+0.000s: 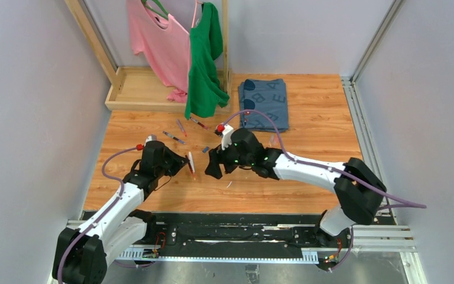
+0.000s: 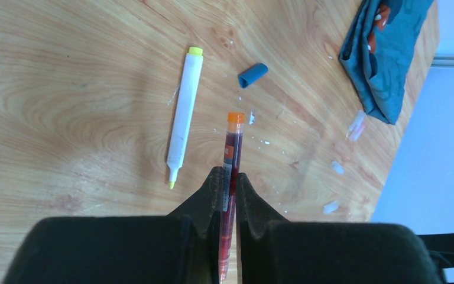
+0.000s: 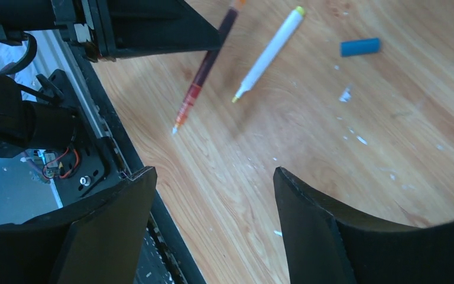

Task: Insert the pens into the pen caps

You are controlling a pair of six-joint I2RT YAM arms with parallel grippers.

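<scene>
My left gripper is shut on a dark red pen (image 2: 234,148) with an orange end, held above the table (image 1: 284,189). A white marker (image 2: 183,112) with a yellow tip lies beside it, and a short blue cap (image 2: 252,74) lies nearby. In the right wrist view the held pen (image 3: 195,89) points toward the lower left. My right gripper is part open with nothing between its fingers, facing the held pen from the right.
More pens (image 1: 174,137) lie behind the grippers. A folded blue cloth (image 1: 266,94) lies at the back right, near small clear pieces. A wooden rack (image 1: 124,94) with hanging shirts stands at the back left.
</scene>
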